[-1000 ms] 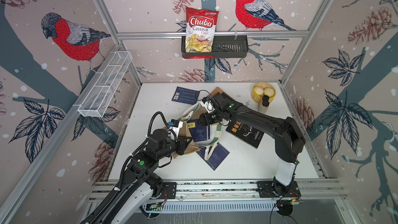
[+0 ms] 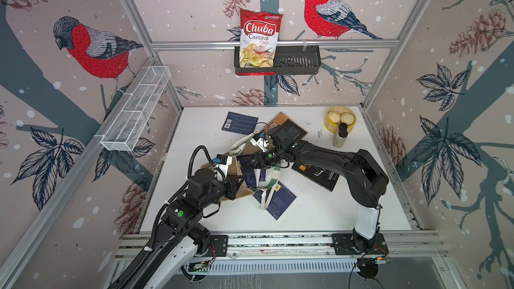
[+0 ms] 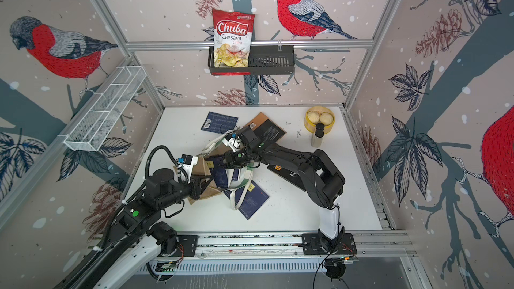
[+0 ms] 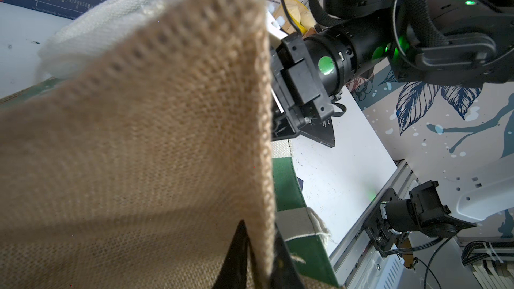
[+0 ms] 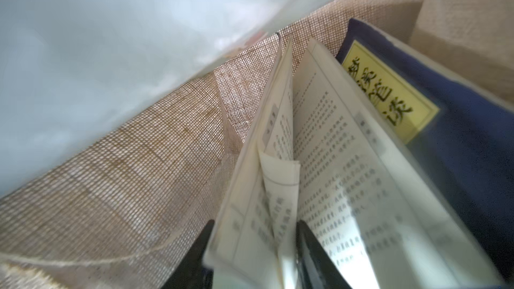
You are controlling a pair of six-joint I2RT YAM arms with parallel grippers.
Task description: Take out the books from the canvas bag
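The canvas bag (image 4: 133,171) lies open on the table, with a dark blue book (image 5: 455,155) inside and an opened book (image 5: 348,182) beside it, its pages splayed. My left gripper is shut at the bag's near rim, the canvas at its tips; whether cloth is pinched is hard to tell. My right gripper reaches into the bag, part open around the loose page edges of the opened book.
Books lie around the bag: a blue one (image 2: 241,123) behind, another (image 2: 281,203) in front, a black one (image 2: 321,179) to the right. A yellow steamer (image 2: 329,123) and bottle (image 2: 340,139) stand back right. The left table is clear.
My right gripper has moved leftward and down toward the near part of the bag over the last second. The left arm has shifted only slightly.
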